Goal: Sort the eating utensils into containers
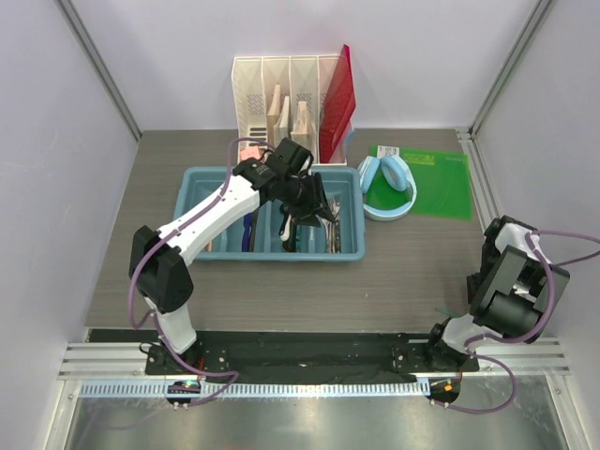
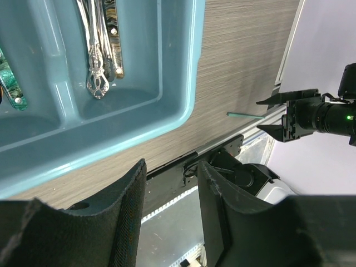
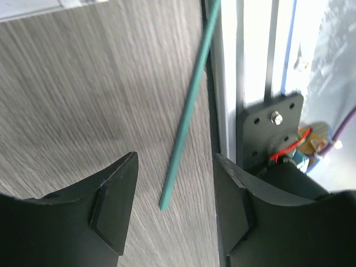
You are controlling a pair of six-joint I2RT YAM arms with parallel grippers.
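The blue divided tray (image 1: pixel 281 256) holds utensils sorted in lengthwise compartments. Silver cutlery (image 2: pixel 95 69) lies in its right compartment, and a blue-handled utensil (image 1: pixel 247 232) lies further left. Over the tray's right part hangs my left gripper, open, its fingers empty. A thin green stick (image 3: pixel 186 117) rests on the table at the front right. My right gripper stands open above that stick, whose near end shows between the fingertips in the right wrist view; nothing is gripped.
Behind the tray stands a white rack (image 1: pixel 248 89) with a pink sheet (image 1: pixel 339 103). A light blue looped object (image 1: pixel 373 214) sits by a green board (image 1: pixel 441 183) at the back right. The table's front middle is bare.
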